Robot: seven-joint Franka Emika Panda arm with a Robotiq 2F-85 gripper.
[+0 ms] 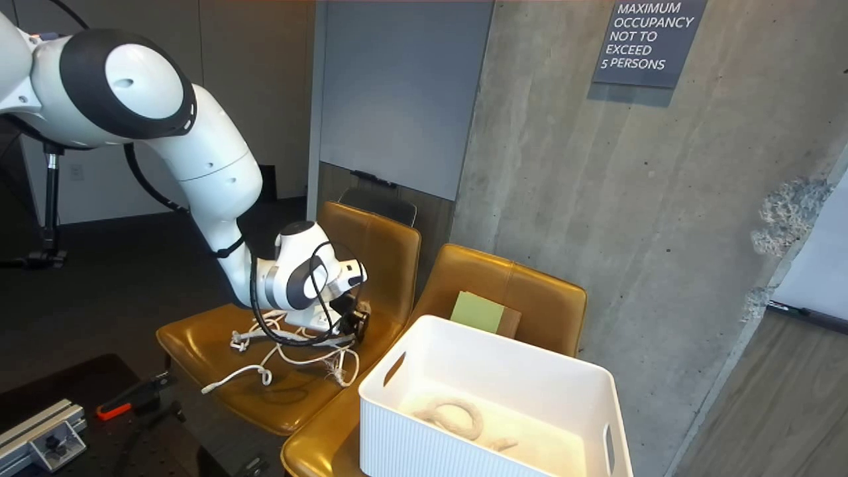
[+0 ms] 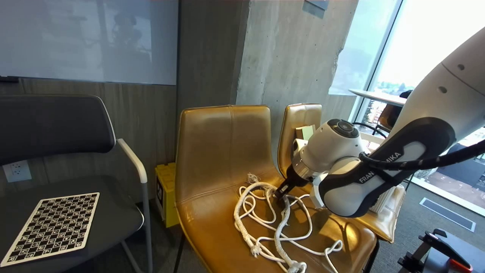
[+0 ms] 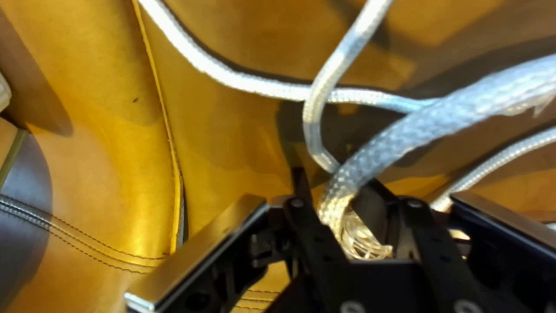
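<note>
White ropes, one thick and braided (image 3: 417, 125) and others thin (image 3: 245, 82), lie tangled on the tan leather chair seat (image 2: 213, 218). My gripper is down among them, near the seat's back. In the wrist view the thick rope bends down between my fingers, its middle deep between them. The fingers stand part open around it, with some room beside the rope. From exterior view 2 my gripper (image 2: 280, 191) points down into the coils. Exterior view 1 shows the gripper (image 1: 358, 322) partly hidden by the arm and its cable.
Right of this chair, a white bin (image 1: 485, 342) with pale rope pieces (image 1: 453, 417) inside stands on a second tan chair (image 1: 517, 278). A green block (image 1: 477, 311) rests behind the bin. A dark chair (image 2: 54, 127) holds a checkered board (image 2: 54, 225).
</note>
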